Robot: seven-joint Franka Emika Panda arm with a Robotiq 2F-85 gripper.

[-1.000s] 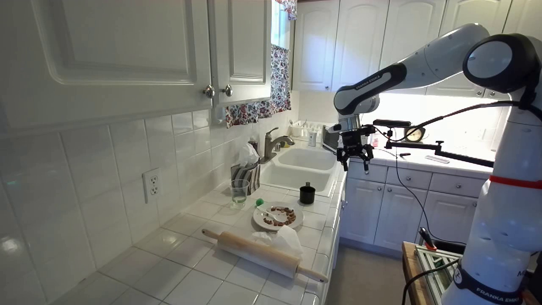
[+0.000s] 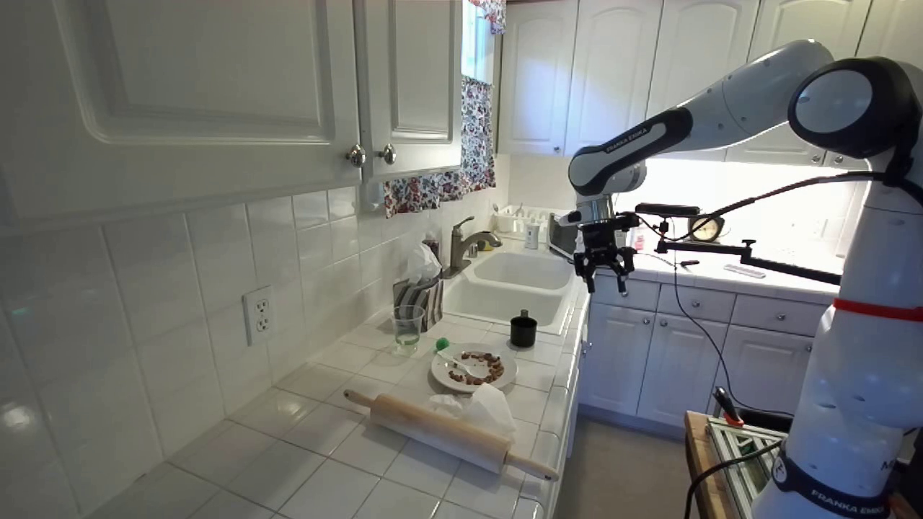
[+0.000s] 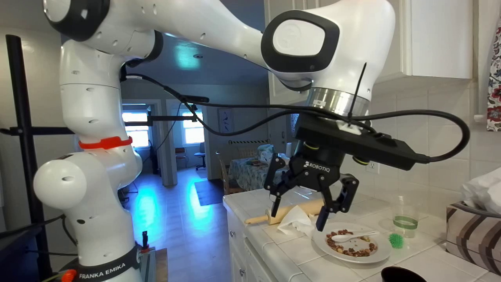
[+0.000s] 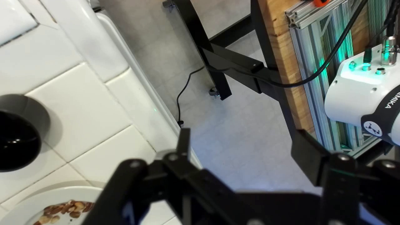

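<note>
My gripper (image 3: 298, 221) hangs above and beyond the counter's edge, its fingers spread apart with nothing between them. In the wrist view only floor shows between the fingertips. A white plate (image 2: 438, 370) with nuts and a white spoon (image 2: 463, 363) lies on the tiled counter. The black cup (image 2: 523, 331) stands between plate and sink. Nearer the camera in the first exterior view lie a crumpled white tissue (image 2: 491, 411) and a wooden rolling pin (image 2: 441, 429). A small green spiky ball (image 3: 395, 240) sits beside the plate, close to a clear glass (image 3: 405, 218).
A striped tissue box (image 2: 430, 304) stands against the wall by the faucet (image 2: 458, 246). The double sink (image 2: 506, 298) lies behind the cup. Bare tiles (image 2: 251, 467) extend left of the rolling pin. Cables loop around the wrist.
The gripper's fingers have shifted slightly, their spread a little narrower than before. The arm and the things on the counter stand where they were.
</note>
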